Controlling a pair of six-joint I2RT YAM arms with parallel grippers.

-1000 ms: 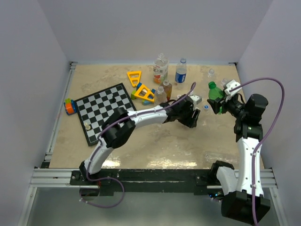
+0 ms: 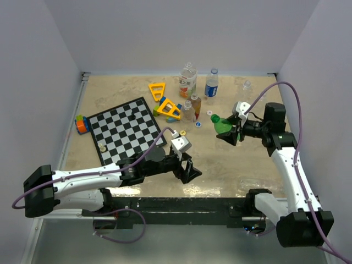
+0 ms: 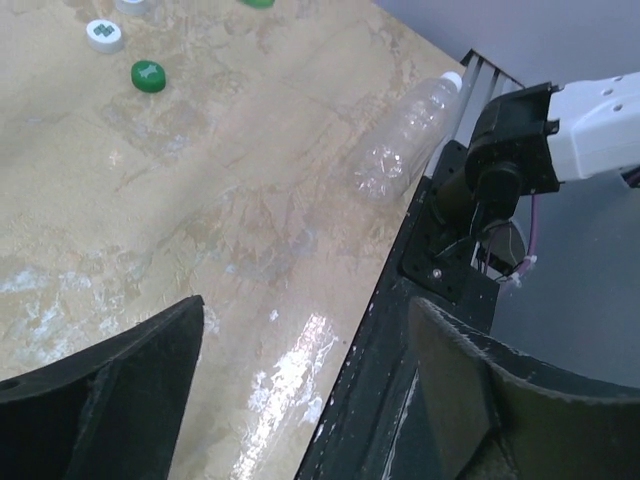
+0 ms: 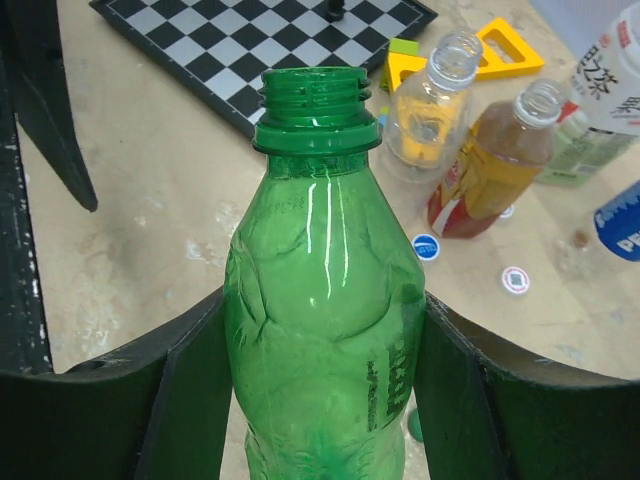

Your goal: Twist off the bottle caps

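A green bottle [image 4: 325, 270] stands out in the right wrist view, its threaded neck bare of any cap. My right gripper [image 2: 226, 132] is shut around its body and holds it tilted above the table. My left gripper is open and empty, to the left of and nearer the front edge than the green bottle. On the table in the left wrist view lie a green cap [image 3: 148, 76] and a white cap [image 3: 104, 36]. A clear bottle [image 3: 405, 140] with a white cap lies on its side near the front edge.
Uncapped clear [image 4: 430, 110] and brown [image 4: 500, 150] bottles stand beside yellow triangular pieces [image 2: 169, 108]. Behind are a large labelled bottle [image 2: 188, 82] and a blue-labelled one [image 2: 212, 85]. A chessboard [image 2: 124, 129] covers the left side. The front middle of the table is mostly clear.
The left arm has drawn back leftward and toward the front, away from the loose caps. The right arm has carried the green bottle left and slightly forward.
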